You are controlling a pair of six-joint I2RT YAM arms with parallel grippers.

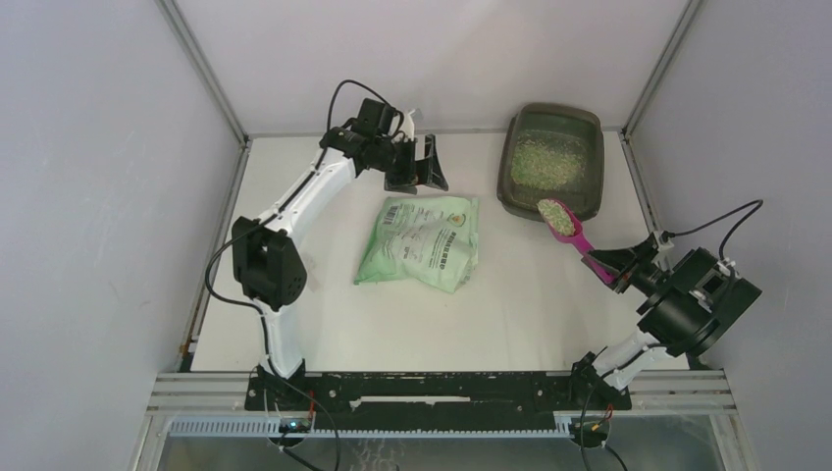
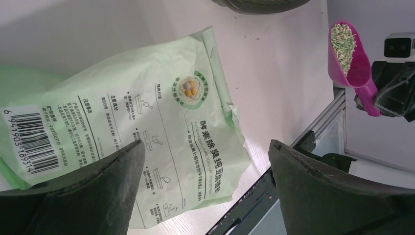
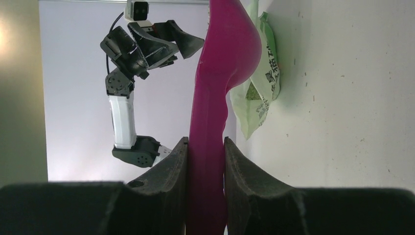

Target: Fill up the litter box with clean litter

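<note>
The dark litter box [image 1: 504,167] stands at the back right of the table, with pale green litter [image 1: 546,163] covering part of its floor. My right gripper [image 1: 600,270] is shut on the handle of a magenta scoop [image 3: 210,107]. Litter fills the scoop's bowl [image 2: 343,48], which hangs by the box's front edge in the top view. Left of centre lies the pale green litter bag [image 1: 422,240], its printed side up. Beyond the bag's back edge my left gripper [image 1: 432,167] is open, nothing between its fingers; in the left wrist view the bag shows below it.
Small crumbs of litter lie scattered on the white table [image 3: 337,112]. Bare table spreads between the bag and the right arm, and in front of the bag. Walls [image 1: 746,118] close in the sides and back.
</note>
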